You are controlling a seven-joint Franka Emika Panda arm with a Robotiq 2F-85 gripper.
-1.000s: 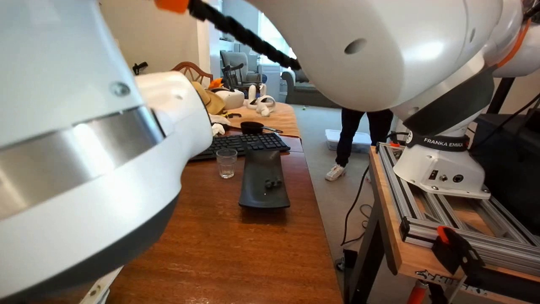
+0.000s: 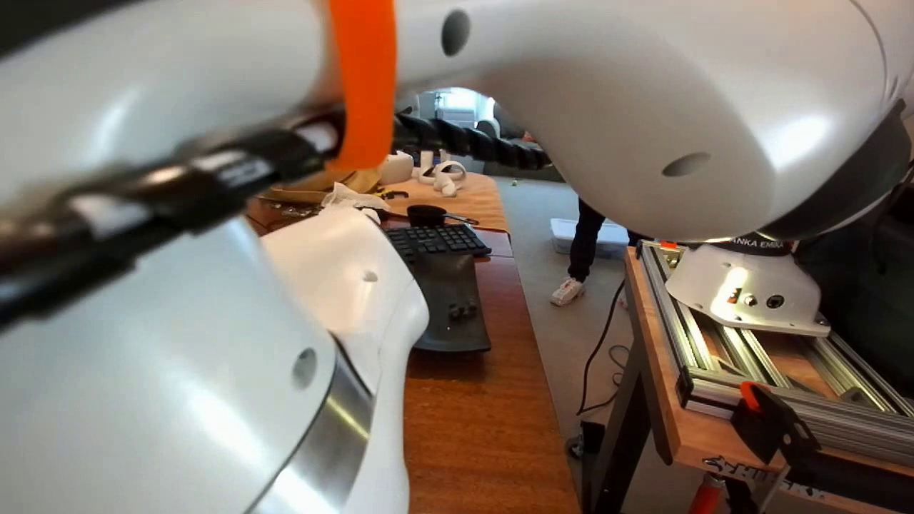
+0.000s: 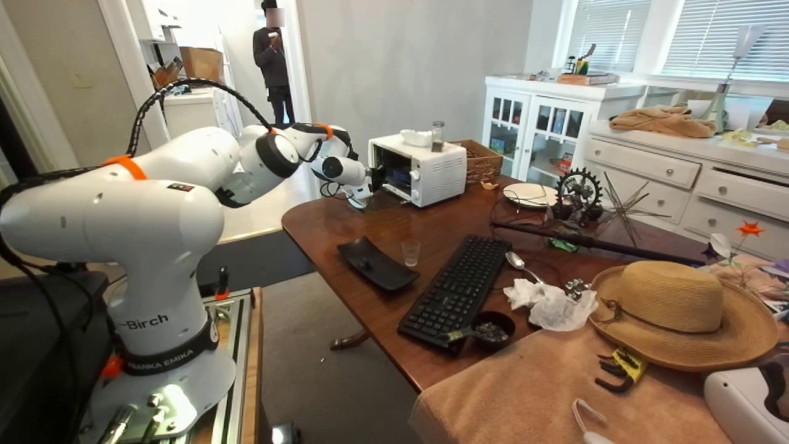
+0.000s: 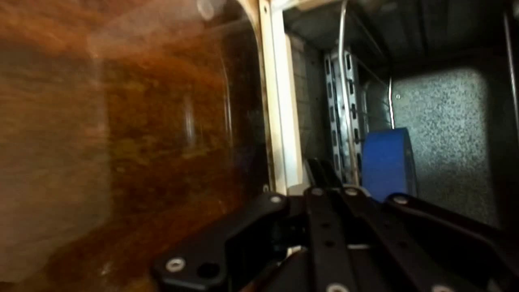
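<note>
My gripper is shut, its dark fingertips close together with nothing visible between them. It is at the mouth of a white toaster oven (image 3: 437, 177), by the front frame (image 4: 282, 97) in the wrist view. The oven stands open; its glass door (image 4: 185, 112) fills the left of that view, with brown wood showing through. Inside sits a round blue thing like a tape roll (image 4: 387, 160), beyond and to the right of my fingertips, its lower part hidden by the gripper. In exterior view 1 the arm hides the gripper and oven.
A wire rack (image 4: 348, 97) runs inside the oven. On top of the oven stand a small jar (image 3: 437, 137) and a white tray (image 3: 415, 137). A black dish (image 3: 375, 264), a clear glass (image 3: 410, 253) and a keyboard (image 3: 458, 288) lie nearer on the table.
In exterior view 1 the arm has shifted and turned; its white wrist part has moved right and now hides the clear glass. The dish and keyboard have stayed in place.
</note>
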